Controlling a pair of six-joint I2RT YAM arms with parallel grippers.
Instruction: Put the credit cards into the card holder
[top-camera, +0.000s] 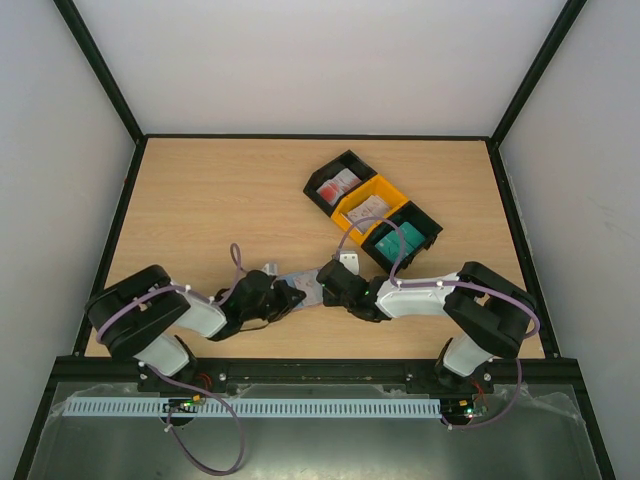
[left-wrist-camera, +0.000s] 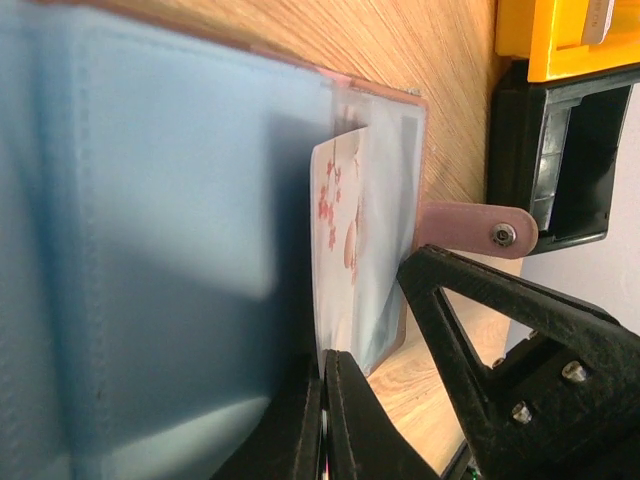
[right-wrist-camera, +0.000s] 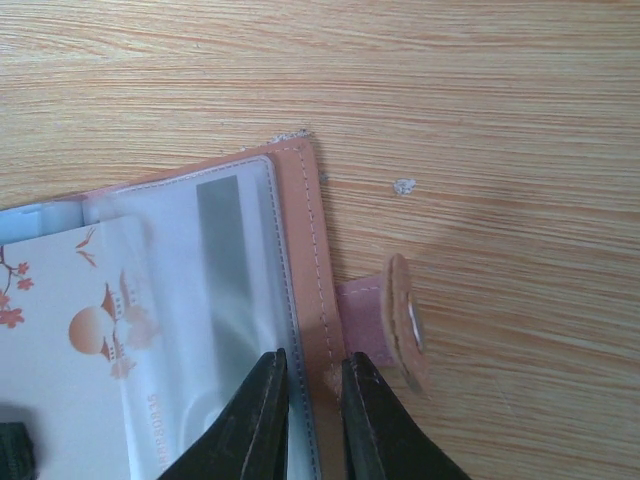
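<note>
The card holder lies open on the table, its blue page (left-wrist-camera: 190, 200) and clear sleeve (right-wrist-camera: 225, 270) showing. A pale card (right-wrist-camera: 60, 330) with red blossom print sits with its right part under the clear plastic and its left part outside. My left gripper is shut on the near end of this card (left-wrist-camera: 338, 220). On the holder's brown right edge (right-wrist-camera: 305, 220) my right gripper is shut, with that border between its fingers. From above, the left gripper (top-camera: 302, 294) and right gripper (top-camera: 325, 290) stand close together over the holder.
Behind my right arm stand a black tray (top-camera: 311, 192), a yellow tray (top-camera: 397, 197) and another black tray (top-camera: 433, 223), holding cards or card-like items. The holder's snap strap (right-wrist-camera: 400, 320) sticks up on the right. The table's back left is clear.
</note>
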